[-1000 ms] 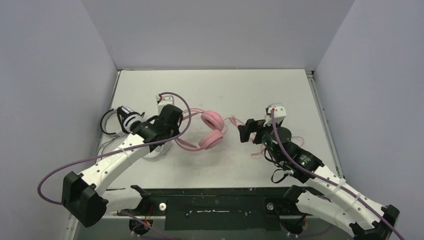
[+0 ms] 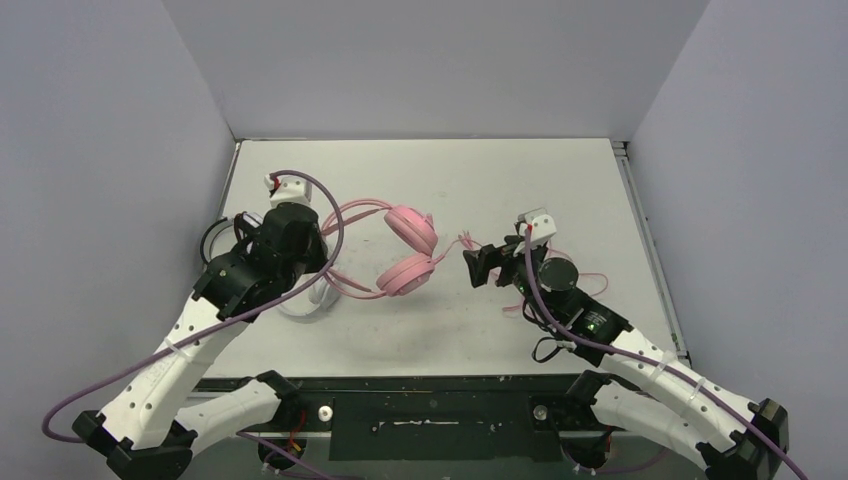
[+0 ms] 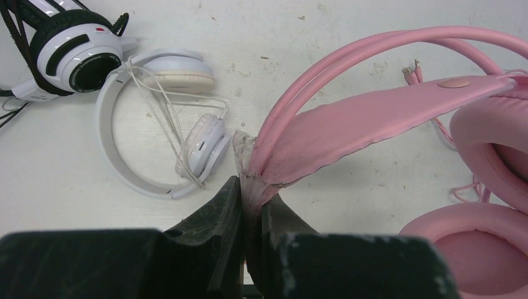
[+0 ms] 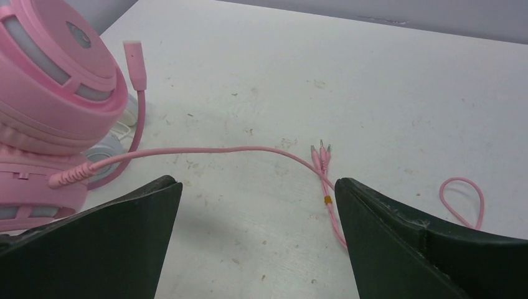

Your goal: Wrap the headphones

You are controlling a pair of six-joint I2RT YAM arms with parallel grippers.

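Note:
Pink headphones point(image 2: 409, 228) hang above the table's middle left, their headband point(image 3: 373, 124) pinched by my left gripper, which is shut on it at the worn top of the band. Both ear cups point(image 3: 482, 249) point right, toward my other arm. From one cup a pink cable point(image 4: 230, 149) runs right, across the view between the open fingers of my right gripper. The right gripper touches nothing that I can see. Metal-tipped plugs point(image 4: 322, 156) and a loop of the cable point(image 4: 464, 202) lie on the table beyond it.
White headphones point(image 3: 109, 118) with a tangled white cord lie at the left of the table. A black-and-white pair point(image 3: 78, 53) sits beside them, partly hidden by my left arm in the top view. The table point(image 2: 430, 340) is clear at the front middle and back.
My left gripper has moved up, and somewhat left and to the front, with the pink headphones, which now appear larger in the top view. The right gripper has shifted slightly left and remains open.

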